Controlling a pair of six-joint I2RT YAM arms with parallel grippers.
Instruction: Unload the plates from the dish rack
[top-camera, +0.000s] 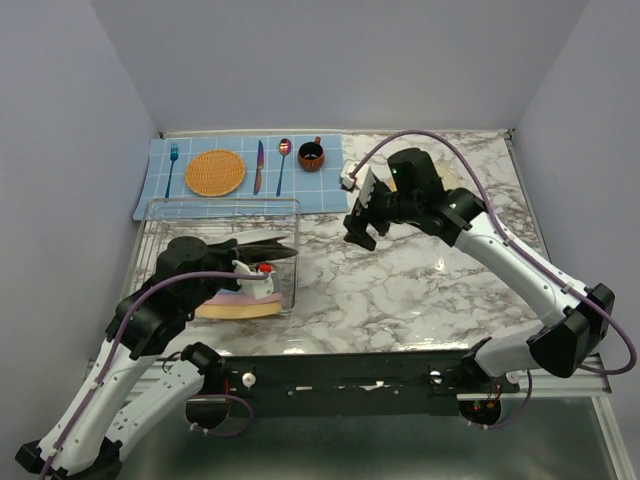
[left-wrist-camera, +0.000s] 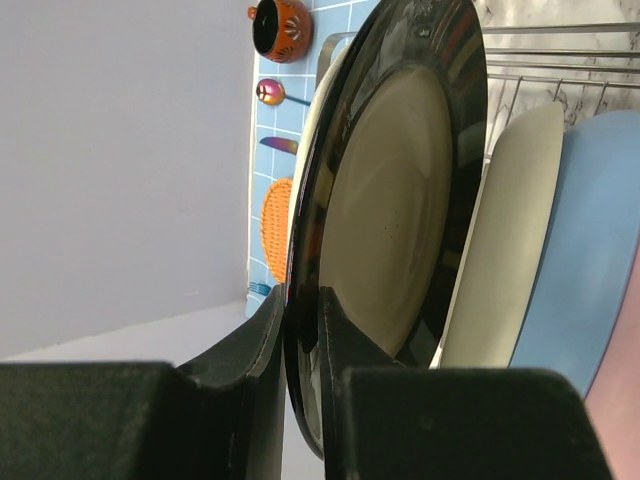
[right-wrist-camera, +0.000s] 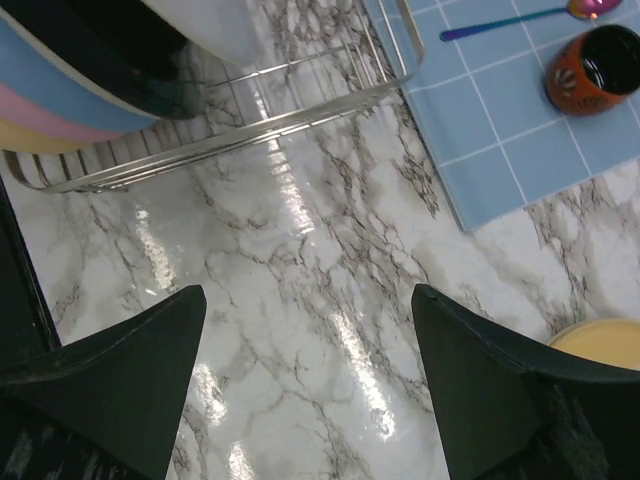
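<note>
In the left wrist view, my left gripper is shut on the edge of a black-rimmed plate (left-wrist-camera: 392, 190). That plate stands steeply tilted over the wire dish rack (top-camera: 297, 222); whether it touches the rack cannot be told. A white plate (left-wrist-camera: 303, 170) shows as a sliver behind it. On its other side stand a cream plate (left-wrist-camera: 515, 225), a blue plate (left-wrist-camera: 582, 235) and a pink plate (left-wrist-camera: 618, 370), with a yellow plate (top-camera: 238, 311) at the rack's front. Over the counter, right of the rack, my right gripper is open and empty.
A pale yellow plate (right-wrist-camera: 605, 342) lies on the counter, partly hidden by the right arm. Behind the rack, a blue mat (top-camera: 327, 187) holds a woven disc (top-camera: 215, 173), cutlery and a mug (top-camera: 311, 155). The marble counter (top-camera: 360, 300) is clear at centre front.
</note>
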